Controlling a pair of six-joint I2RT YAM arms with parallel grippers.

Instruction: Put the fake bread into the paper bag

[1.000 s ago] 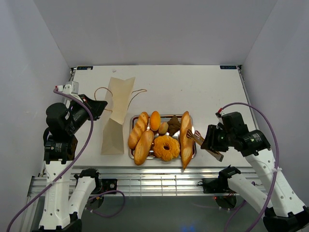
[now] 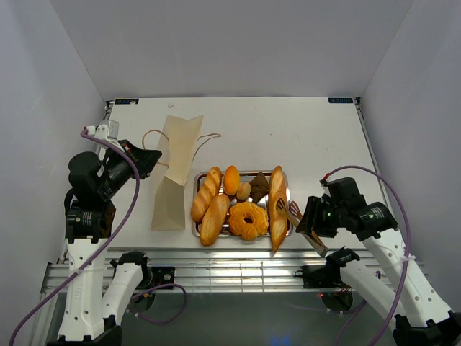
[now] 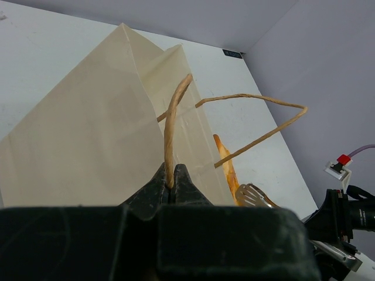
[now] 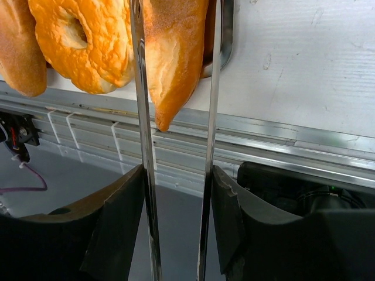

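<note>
The tan paper bag [image 2: 171, 194] stands at the left of the table, its mouth toward the back. My left gripper is shut, with one twisted handle [image 3: 170, 132] of the bag between its fingertips. Bread lies on a metal tray: a long baguette [image 2: 277, 216] at the right, a ring loaf [image 2: 248, 220], two loaves at the left and several small pieces. My right gripper stands open, with the metal tongs [image 4: 212, 126] between its fingers. In the right wrist view the baguette's near end shows between the tongs' arms; contact with it cannot be told.
The tray's rim [image 2: 289, 223] shows beside the baguette, whose tip overhangs the front. A metal rail [image 2: 238, 270] runs along the table's front edge. The back and right of the table [image 2: 302, 130] are clear.
The right gripper has shifted slightly left with the tongs, whose tips now reach over the baguette's right side. The left arm and the bread look unmoved.
</note>
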